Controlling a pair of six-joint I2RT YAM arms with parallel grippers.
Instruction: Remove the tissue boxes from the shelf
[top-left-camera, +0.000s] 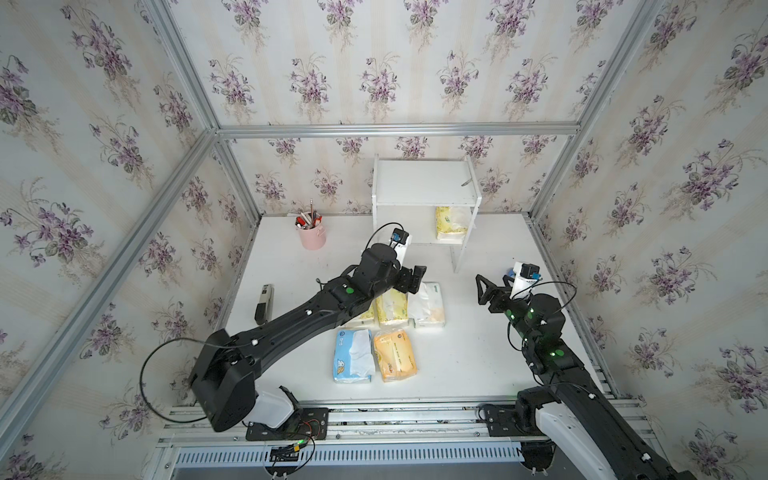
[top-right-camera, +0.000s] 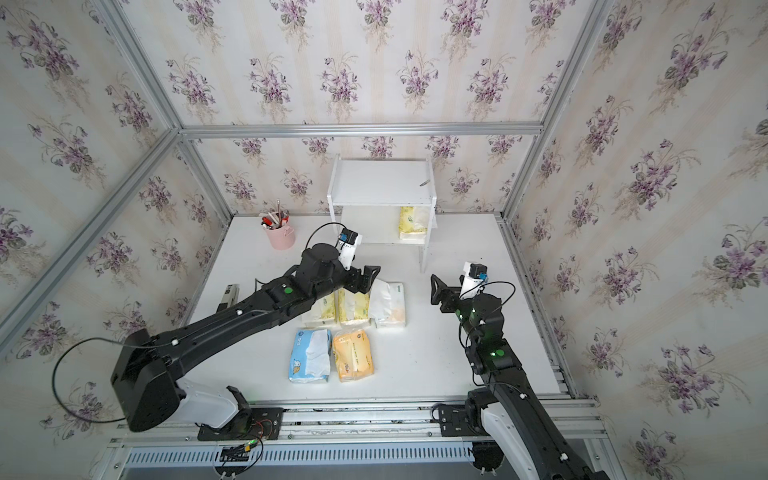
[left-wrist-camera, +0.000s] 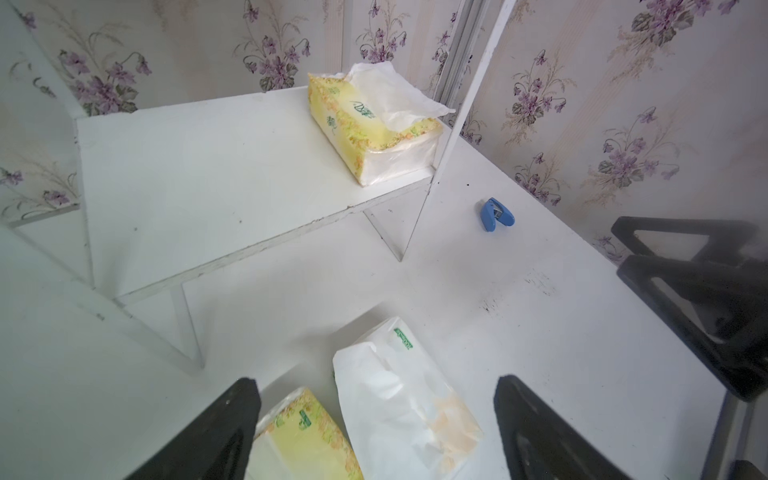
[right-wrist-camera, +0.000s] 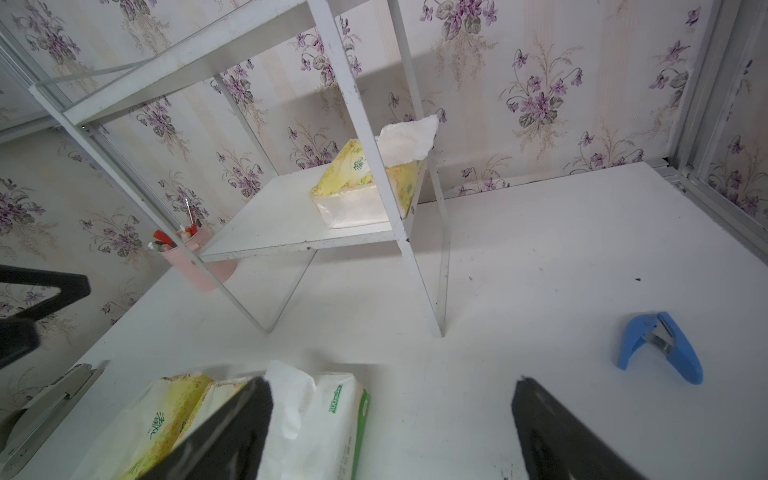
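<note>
One yellow-and-white tissue pack (left-wrist-camera: 352, 120) sits at the right end of the white shelf's (left-wrist-camera: 208, 184) lower board, against the right post. Several packs lie flat on the table: a white one (top-left-camera: 426, 304), a yellow one beside it (top-left-camera: 393, 306), another yellow one partly behind my left arm, a blue one (top-left-camera: 353, 356) and an orange one (top-left-camera: 395, 355). My left gripper (top-left-camera: 416, 278) hangs over the white and yellow packs in front of the shelf, its fingers apart and empty. To the right, my right gripper (top-left-camera: 484, 291) is open above bare table, nothing between its fingers.
A pink cup of pens (top-left-camera: 312, 232) stands at the back left, and a dark-and-light tool (top-left-camera: 265, 304) lies on the left. A blue clip-like tool (right-wrist-camera: 660, 345) rests on the right. The shelf's thin posts and top board (top-left-camera: 424, 182) frame its opening. Front-right table is clear.
</note>
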